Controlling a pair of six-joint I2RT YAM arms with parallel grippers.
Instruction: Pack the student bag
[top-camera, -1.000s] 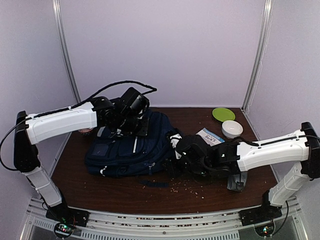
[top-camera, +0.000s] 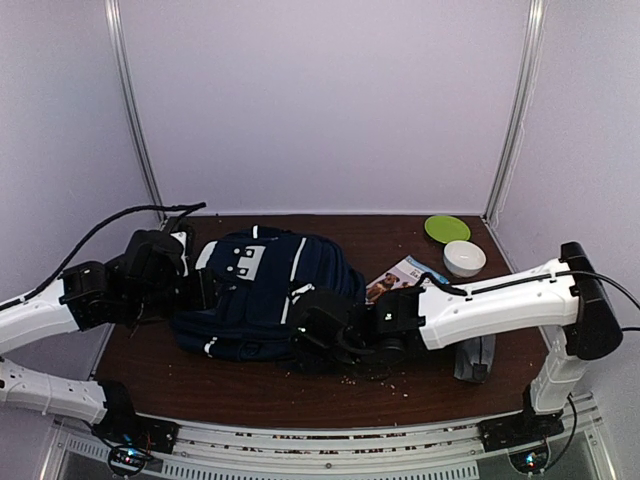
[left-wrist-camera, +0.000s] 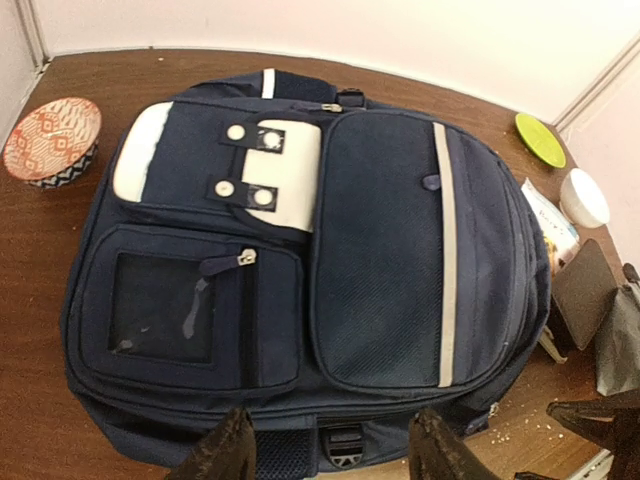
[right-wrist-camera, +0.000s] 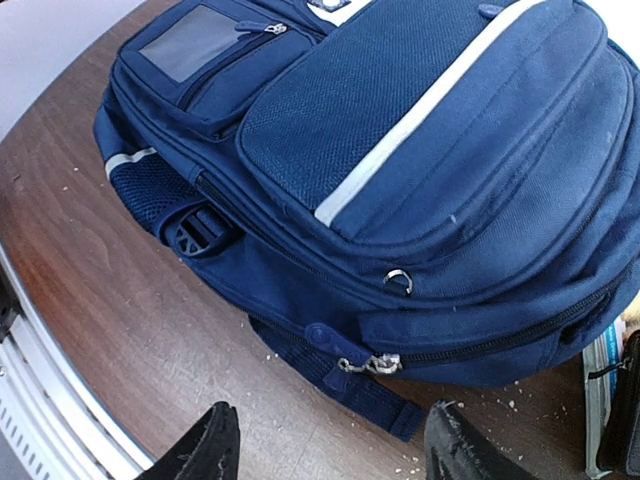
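The navy backpack lies closed on the wooden table, its pockets facing up. In the left wrist view it fills the middle, above my left gripper, whose fingers stand open at the frame's bottom. My right gripper is open too, just before the bag's near side, where a zipper pull and a loose strap lie between and above its fingers. A printed magazine and a grey pouch lie right of the bag.
A green plate and a white bowl stand at the back right. A patterned bowl stands beside the bag in the left wrist view. Crumbs lie on the front table. Walls close the back and sides.
My left arm has drawn back leftward from over the bag's middle toward the left edge. My right arm has moved left toward the bag's near side.
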